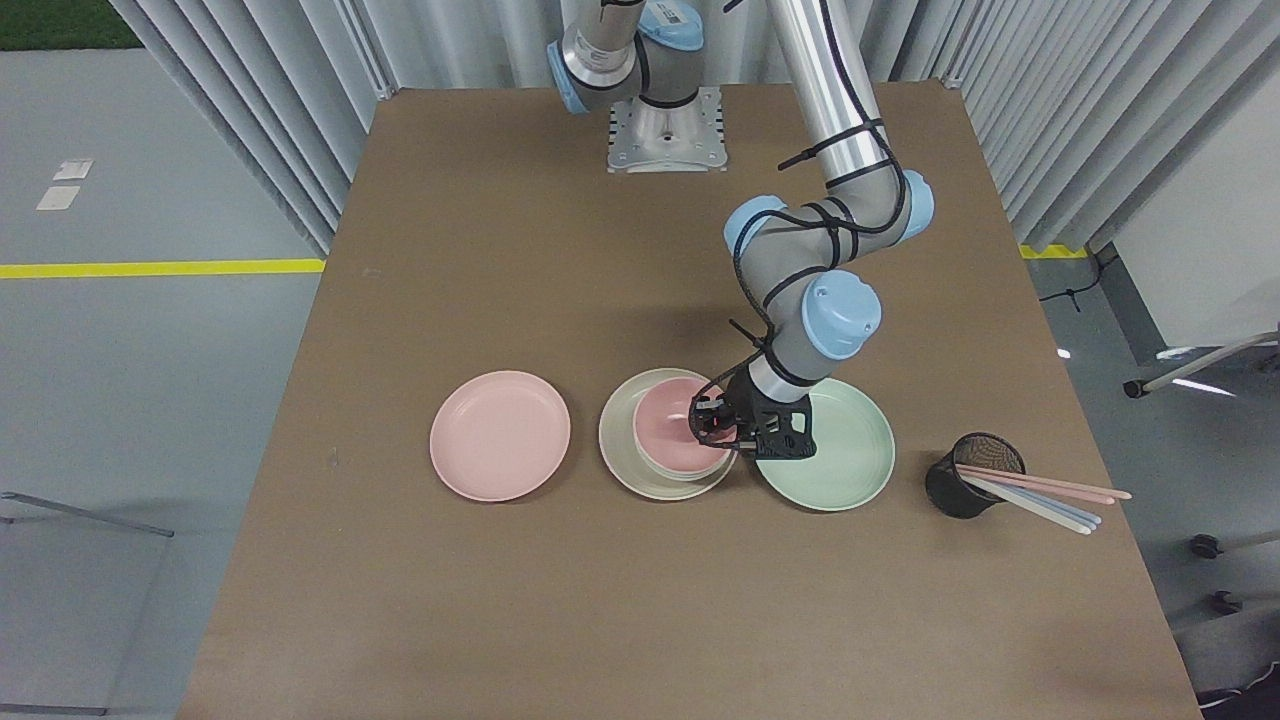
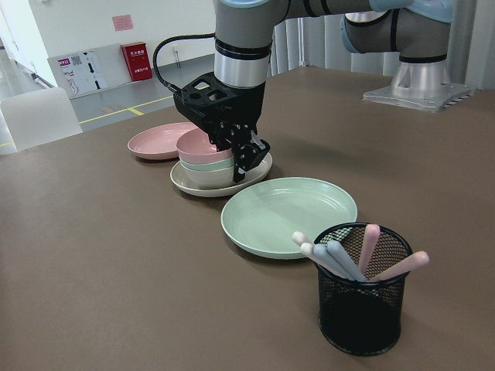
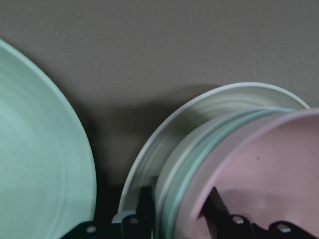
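A nested stack of a pink bowl [image 1: 667,422], a mint bowl [image 3: 191,172] and a white bowl [image 2: 206,178] sits on a cream plate [image 1: 623,452]. My gripper straddles the near rims of the stack in the wrist view, one finger outside and one inside the pink bowl; whether it is clamped tight is unclear. A mint plate [image 1: 828,468] lies right of the stack, a pink plate [image 1: 499,437] to its left.
A black mesh cup [image 2: 360,313] holding several pink, blue and white chopsticks stands right of the mint plate. My own arm [image 1: 668,120] stands at the back of the table. The front of the table is clear.
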